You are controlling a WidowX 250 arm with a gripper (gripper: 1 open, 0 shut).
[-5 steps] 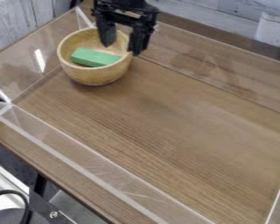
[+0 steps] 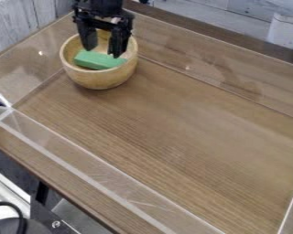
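Note:
A tan round bowl (image 2: pixel 99 78) sits at the upper left of the wooden table. Inside it lies a green rectangular block (image 2: pixel 98 61). My dark gripper (image 2: pixel 103 44) hangs over the bowl, its open fingers reaching down just above and behind the green block, partly inside the rim.
The table is clear to the right and front. A white object (image 2: pixel 286 33) is at the upper right edge. Clear tape runs along the lower left edge, and a dark cable is below it.
My gripper has moved left from the bowl's right side to over the bowl and the green block. The bowl looks about where it was.

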